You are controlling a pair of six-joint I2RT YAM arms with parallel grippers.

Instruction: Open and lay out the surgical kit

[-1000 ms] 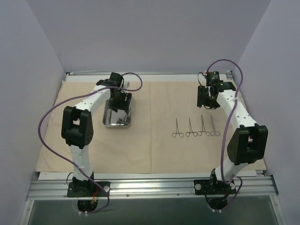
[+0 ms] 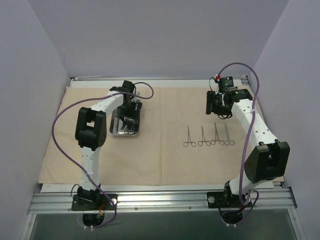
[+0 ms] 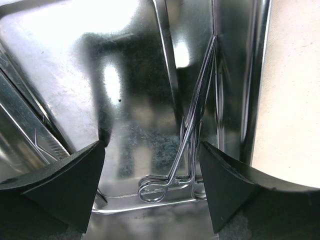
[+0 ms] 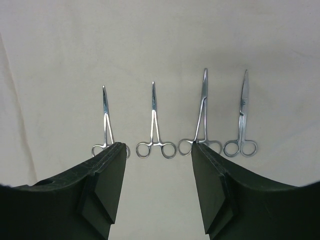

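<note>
The metal tray (image 2: 125,135) lies on the left half of the cloth, partly hidden by my left arm. In the left wrist view, my left gripper is over the tray's inside, open, with no instrument pinched. A ringed steel instrument lies beside its right fingertip. A slim straight tool (image 3: 167,50) lies further up the tray, and thin tools (image 3: 30,115) rest at the left side. My right gripper hovers open and empty above the cloth. Ringed clamps (image 4: 155,120) and a pair of scissors (image 4: 243,112) stand in a row there, apart from one another.
The pale cloth (image 2: 172,167) covers most of the table, with bare room between the tray and the row of tools. Grey walls (image 2: 30,65) enclose the sides and back. Purple cables loop over both arms.
My left arm has shifted slightly toward the tray's right side, its hand now further over the inside. The right gripper moved a little left. The laid-out tools have not moved.
</note>
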